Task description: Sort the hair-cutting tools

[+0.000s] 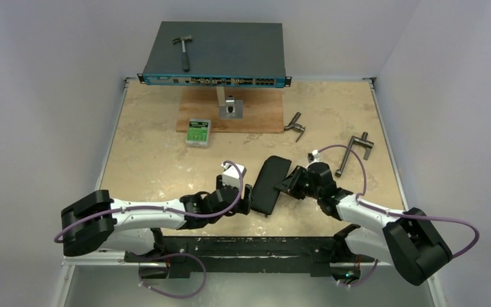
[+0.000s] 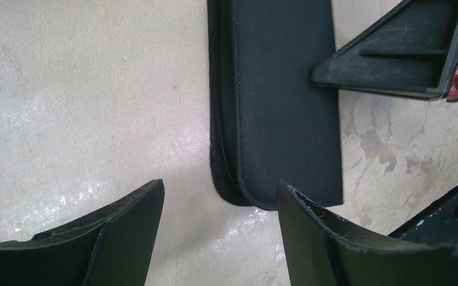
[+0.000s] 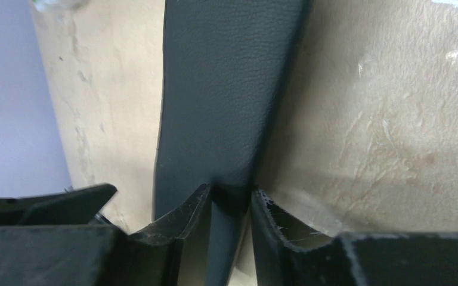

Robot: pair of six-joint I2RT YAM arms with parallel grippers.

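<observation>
A black zipped case (image 1: 270,179) lies at front centre; the left wrist view shows its zipper edge (image 2: 219,119). My left gripper (image 1: 233,195) is at the case's left, open, with bare table and the case's zipped edge showing between its fingers. My right gripper (image 1: 286,184) is on the case's right side; in the right wrist view its fingertips (image 3: 262,208) press at the case's long edge (image 3: 232,119), close together. Whether they pinch it is unclear. No cutting tools are visible outside the case.
Metal faucet pieces (image 1: 294,128) lie at the right. A green-labelled box (image 1: 197,132) is left of centre. A rack unit (image 1: 214,48) carrying a hammer (image 1: 184,54) stands over a wooden board at the back. The left tabletop is clear.
</observation>
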